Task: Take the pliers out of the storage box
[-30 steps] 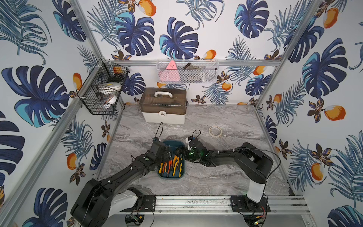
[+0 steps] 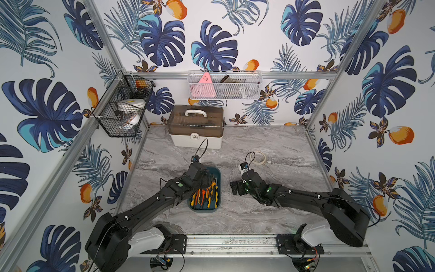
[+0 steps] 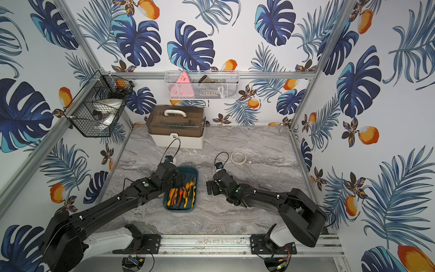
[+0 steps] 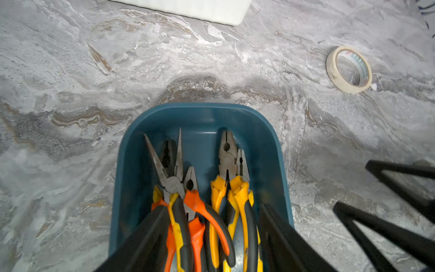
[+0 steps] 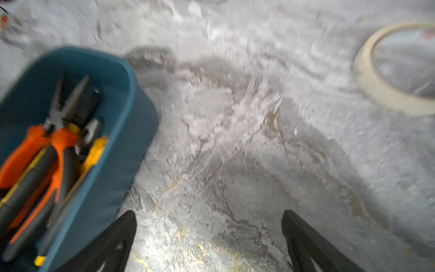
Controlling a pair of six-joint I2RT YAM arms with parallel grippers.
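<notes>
Several pliers with yellow, orange and black handles (image 4: 217, 195) lie in a teal open box (image 4: 199, 108) on the marble table, their metal noses toward the back. My left gripper (image 2: 206, 179) is over the box; in the left wrist view its blurred fingers hang apart above the handles, with nothing seen held. My right gripper (image 3: 210, 187) is outside the box, just to its right; in the right wrist view its fingers stand wide apart over bare table, beside the box wall (image 5: 113, 154).
A closed case with brown lid (image 2: 195, 122) stands at the back. A tape roll (image 2: 257, 163) lies behind the right gripper. Wire baskets (image 2: 224, 90) hang on the back and left rails. The table's right side is fairly clear.
The right arm has drawn back rightward from the box's edge to bare table. The left gripper has shifted slightly right and up over the box.
</notes>
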